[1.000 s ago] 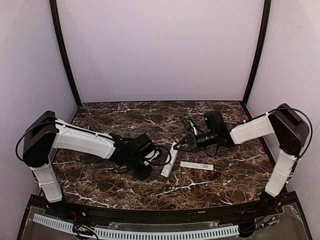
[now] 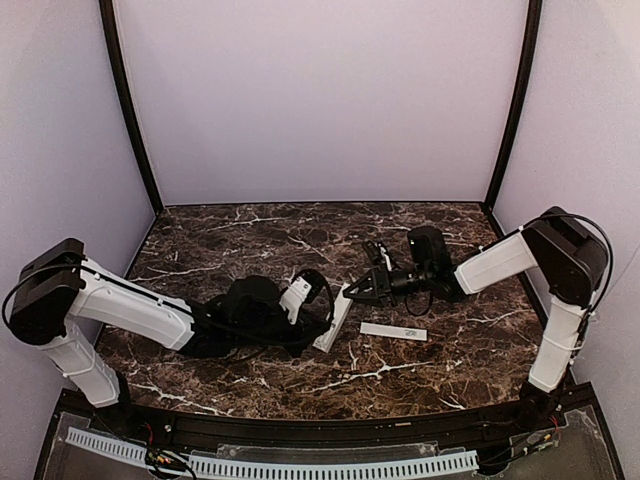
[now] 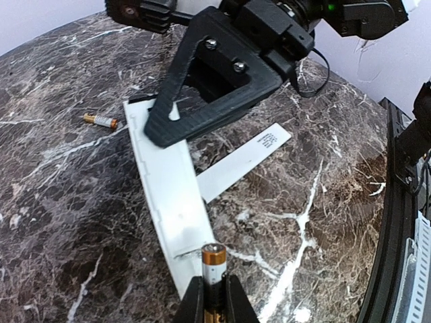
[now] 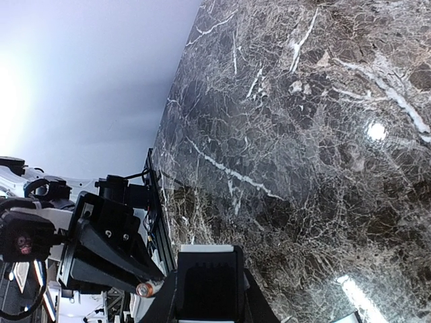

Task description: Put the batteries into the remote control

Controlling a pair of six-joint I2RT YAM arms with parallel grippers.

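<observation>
The white remote (image 3: pixel 168 188) lies slanted near the table's middle, its long compartment facing up; my right gripper (image 2: pixel 352 292) is shut on its far end. In the left wrist view my left gripper is shut on an orange-and-black battery (image 3: pixel 214 266), held over the remote's near end. The right wrist view shows the remote's dark end (image 4: pixel 205 286) between my right fingers, with the battery (image 4: pixel 145 289) beside it in the left gripper. A loose battery (image 3: pixel 100 120) lies on the table beyond the remote. The white battery cover (image 2: pixel 393 331) lies to the right.
The dark marble table (image 2: pixel 250 230) is clear at the back and along the front. Both arms reach into the middle, their grippers close together. The table's front edge rail (image 3: pixel 390 222) runs along the right of the left wrist view.
My left gripper has moved and turned toward the remote, now over its near end. The right gripper and the remote have barely shifted.
</observation>
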